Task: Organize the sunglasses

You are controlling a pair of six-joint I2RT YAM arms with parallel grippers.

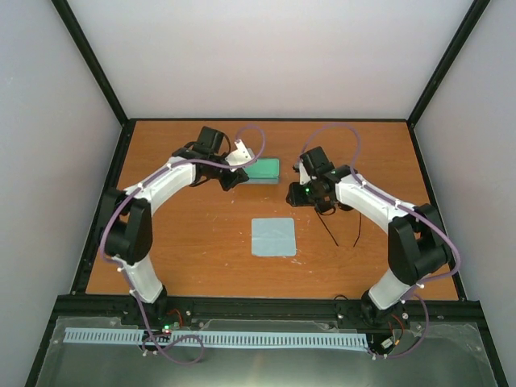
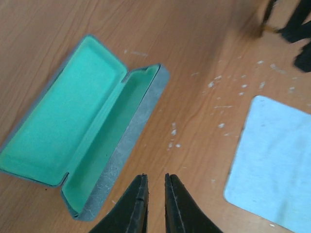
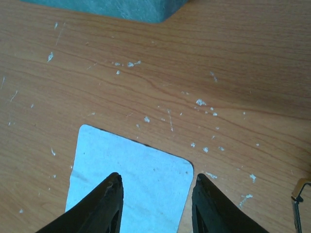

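Observation:
An open teal glasses case (image 1: 263, 168) lies at the back middle, seen whole in the left wrist view (image 2: 63, 111). A light blue cloth (image 1: 273, 237) lies in front of it. Dark sunglasses (image 1: 356, 232) lie right of the cloth, largely under my right arm in the top view; a thin part shows at the right wrist view's edge. My left gripper is above the table near the case, fingertips slightly apart, empty. My right gripper hangs over the cloth's area, fingers apart, empty.
Bare wooden table (image 1: 161, 258) is otherwise clear at the front left and around the cloth. Dark frame rails and pale walls bound the workspace.

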